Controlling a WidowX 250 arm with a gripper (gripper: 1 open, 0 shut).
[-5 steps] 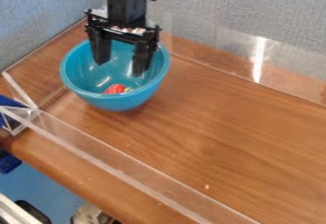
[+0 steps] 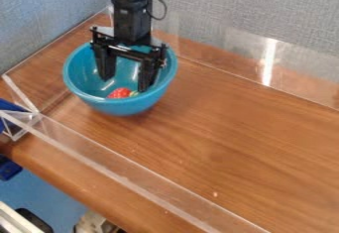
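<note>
A blue bowl [image 2: 119, 101] stands on the wooden table at the upper left. Inside it lies a small red object [image 2: 121, 93], partly hidden by the bowl's near side. My black gripper [image 2: 127, 73] is open and reaches down into the bowl, its fingers above and around the red object's area; whether they touch it is unclear.
Clear plastic walls edge the wooden table [image 2: 239, 138] at the back and near left. The table right of the bowl is bare. A blue object [image 2: 7, 123] sits beyond the left edge, and grey walls stand behind.
My gripper has moved down, deeper into the bowl. The bowl stands where it was.
</note>
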